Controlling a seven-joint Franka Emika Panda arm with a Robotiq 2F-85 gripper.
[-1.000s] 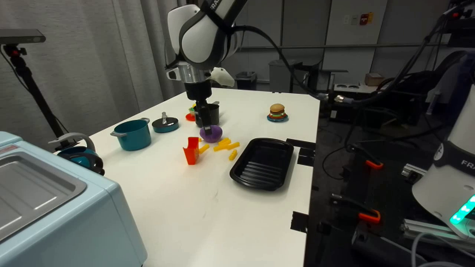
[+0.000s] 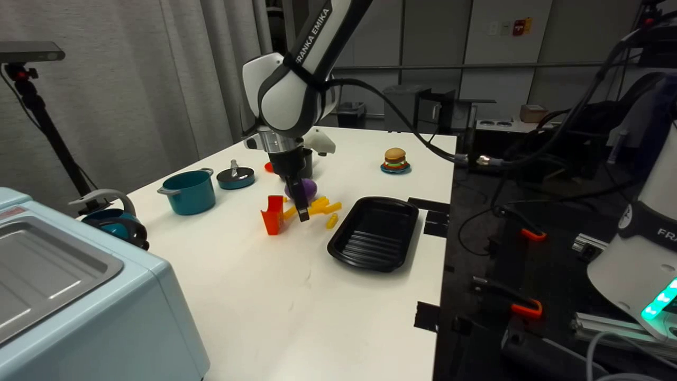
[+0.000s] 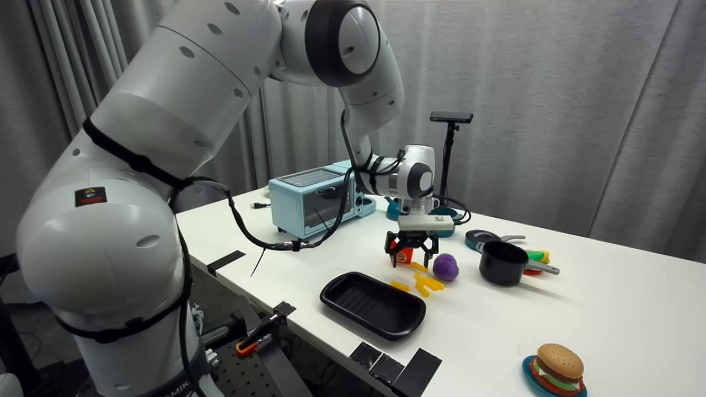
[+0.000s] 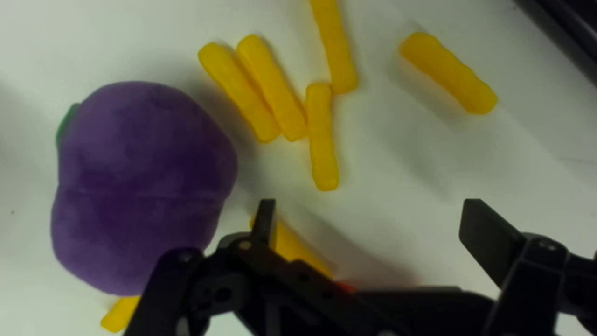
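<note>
My gripper is open above the table, its two fingers wide apart and nothing held between them. Under and beside the left finger point(image 4: 264, 224) in the wrist view lies a yellow fry point(image 4: 299, 249), partly hidden. Several more yellow fries point(image 4: 322, 137) lie loose on the white table, one of them apart point(image 4: 447, 73) toward the black tray point(image 2: 374, 260). A red fry box point(image 2: 273, 215) stands upright close to the gripper; in the wrist view the gripper body hides most of it. The purple vegetable point(image 4: 140, 185) sits to the left of the fingers.
A black pot point(image 3: 506, 263) and a teal pot point(image 2: 192, 192) stand farther off, with a small pan point(image 2: 235, 177) nearby. The toy burger point(image 3: 559, 367) is on a teal plate. A light-blue toaster oven point(image 3: 311, 202) stands at one side. Open table lies before it.
My gripper has come down and toward exterior view 1's camera, from over the purple vegetable to beside the red box and fries. The objects appear unmoved.
</note>
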